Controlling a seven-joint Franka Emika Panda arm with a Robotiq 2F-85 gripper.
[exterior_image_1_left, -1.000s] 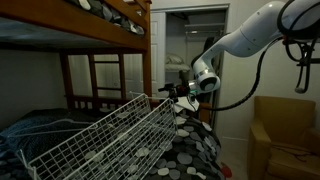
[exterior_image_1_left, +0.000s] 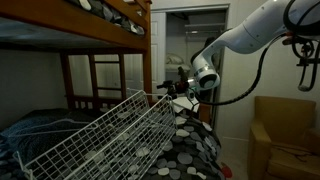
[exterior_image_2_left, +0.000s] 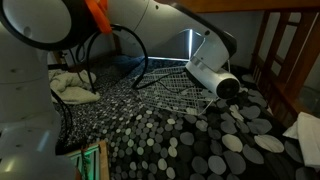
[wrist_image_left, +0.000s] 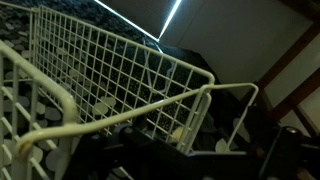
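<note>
A large white wire basket (exterior_image_1_left: 95, 140) stands in the foreground of exterior view 1. Exterior view 2 shows the same basket (exterior_image_2_left: 165, 93) beyond the arm, partly covered by it. My gripper (exterior_image_1_left: 175, 87) is at the basket's far upper corner in exterior view 1. From the wrist, the gripper appears open, its dark fingers (wrist_image_left: 122, 152) low in the picture. A corner of the basket's rim (wrist_image_left: 207, 88) rises in front of the gap between them. Whether a finger touches the wire cannot be told.
A patterned cloth with dark and grey spots (exterior_image_2_left: 140, 150) spreads under and around the basket. A wooden bunk frame (exterior_image_1_left: 70, 22) overhangs the left in exterior view 1. A tan armchair (exterior_image_1_left: 283, 140) stands at right, and a white object (exterior_image_2_left: 305, 135) lies at the right edge of exterior view 2.
My wrist and gripper have shifted slightly up over the last second, staying by the basket's upper corner. The basket has shifted slightly.
</note>
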